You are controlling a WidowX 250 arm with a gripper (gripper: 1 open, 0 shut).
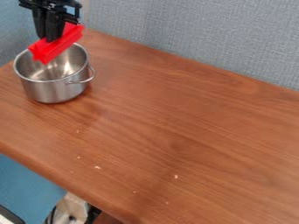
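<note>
At the top left, my dark gripper [51, 28] holds a red block [62, 44], which is tilted and hangs over a steel pot [52, 86]. The pot has a wire handle and stands at the left end of the wooden table. The block overlaps the pot's rim from this view, so whether it touches the pot I cannot tell. The fingertips are partly hidden by the block.
The wooden table [198, 149] is bare to the right and front of the pot, apart from a few small pale specks. Grey-blue walls [211, 35] border the back and left.
</note>
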